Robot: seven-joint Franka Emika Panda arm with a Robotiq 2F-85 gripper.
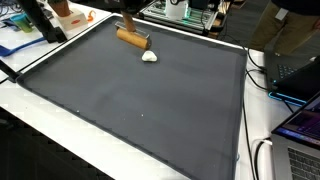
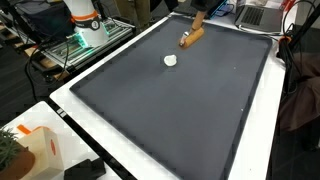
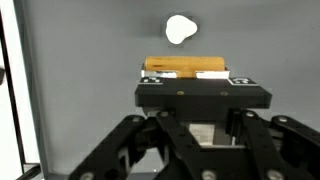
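Note:
An orange-brown wooden cylinder (image 1: 134, 39) is held by my gripper near the far edge of the dark grey mat (image 1: 140, 105). It also shows in exterior view 2 as a short wooden roll (image 2: 191, 38). Right over it stands an upright brown wooden piece (image 2: 200, 19), its top cut off by the frame. In the wrist view my gripper is shut on this brown piece, with the cylinder (image 3: 185, 63) fixed to it just ahead. The two move as one. Close by on the mat sits a small white rounded object (image 3: 180, 28).
Most of the mat is bare. A laptop (image 2: 261, 17) stands beyond its far edge in exterior view 2, with dark cables nearby. Coloured clutter (image 1: 20, 35) lies off the mat at the far left in exterior view 1.

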